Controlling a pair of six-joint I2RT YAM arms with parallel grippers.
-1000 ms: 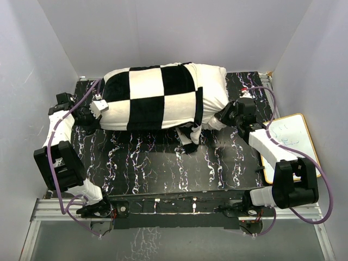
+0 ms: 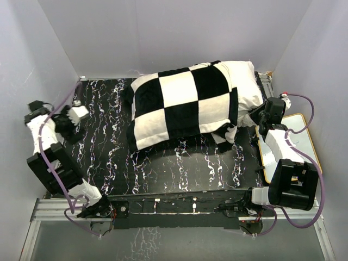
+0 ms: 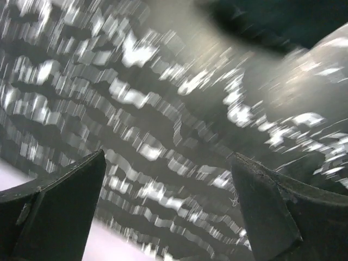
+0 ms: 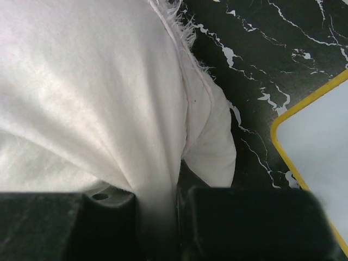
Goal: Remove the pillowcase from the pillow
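The pillow lies across the back of the table, most of it inside a black-and-white checkered pillowcase (image 2: 180, 97). Its bare white end (image 2: 242, 81) sticks out on the right. In the right wrist view, white pillow fabric (image 4: 92, 81) runs down between the black fingers of my right gripper, shut on a bunched part of it. My left gripper stands open over bare table, clear of the case; in the top view that arm is blurred at the far left. A dark patch of the case (image 3: 277, 22) shows at the top of the left wrist view.
A whiteboard with a yellow edge (image 2: 293, 144) lies under and beside the right arm. Grey walls close off the left, right and back. The black marbled table (image 2: 179, 168) is bare at the left and front.
My left gripper has let go of the case's left corner and swung left. Still gripping the white end, the right gripper has moved right, and pillow and case have shifted right with it.
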